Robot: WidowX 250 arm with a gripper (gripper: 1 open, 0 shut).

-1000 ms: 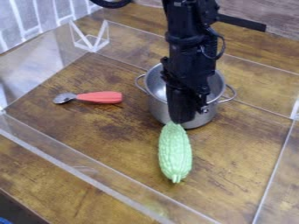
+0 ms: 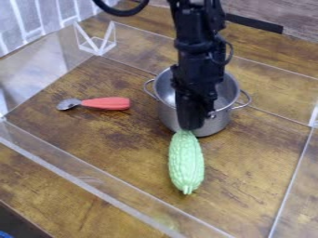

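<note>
My black gripper (image 2: pixel 192 116) reaches down from the top over a steel pot (image 2: pixel 220 97) with two wire handles; its fingertips are low at the pot's front, just above the upper end of a pale green bitter melon (image 2: pixel 185 165). The melon lies lengthwise on the wooden table (image 2: pixel 106 163) in front of the pot. Whether the fingers are open or shut is unclear against the dark arm.
A peeler or similar tool with a red handle (image 2: pixel 107 103) lies left of the pot. Clear plastic walls edge the table at left and right. Bare wood surrounds the melon.
The gripper has shifted slightly left and changed its angle over the pot. The melon, pot and red-handled tool appear unmoved.
</note>
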